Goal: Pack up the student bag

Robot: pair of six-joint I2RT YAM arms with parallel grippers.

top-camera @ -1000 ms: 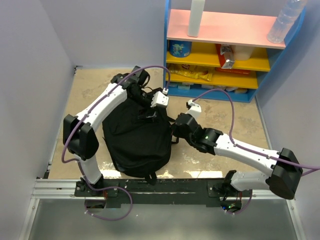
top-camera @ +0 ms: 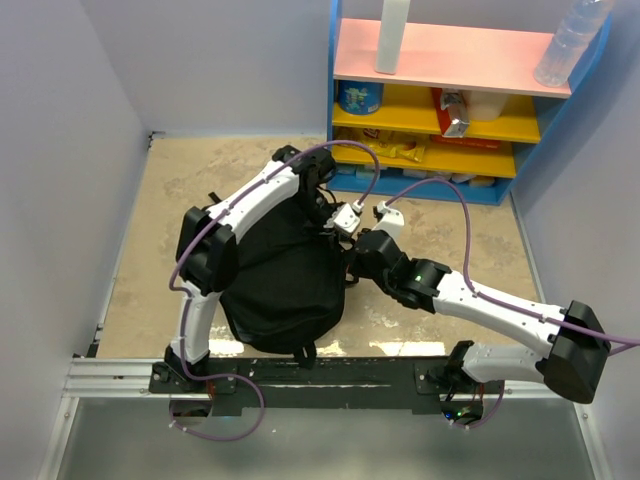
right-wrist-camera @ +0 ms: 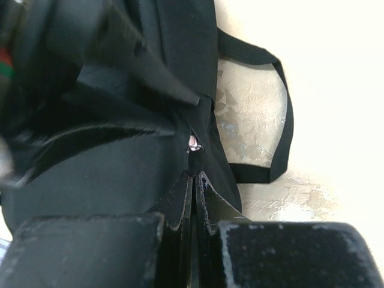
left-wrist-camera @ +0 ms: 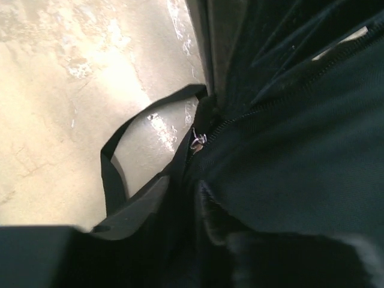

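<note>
The black bag (top-camera: 280,300) lies on the floor beneath both arms. Its zipper pull (left-wrist-camera: 198,141) shows in the left wrist view, just beyond my left gripper, whose blurred fingers are low in that frame; how far apart they stand is unclear. In the right wrist view, my right gripper is shut at the bag's edge just below the zipper pull (right-wrist-camera: 193,144). Whether anything thin is between its tips is hard to tell. The left gripper's dark fingers reach in from the upper left there, close to the pull.
A shelf unit (top-camera: 450,60) stands at the back with a clear bottle (top-camera: 570,40), a white bottle (top-camera: 392,35), a blue can (top-camera: 360,97) and yellow packages (top-camera: 390,145). A strap (right-wrist-camera: 282,138) loops beside the bag. Bare floor lies right of it.
My left arm has moved to the right, bringing its gripper to the bag's right edge beside the right gripper. The right arm has shifted slightly to the right.
</note>
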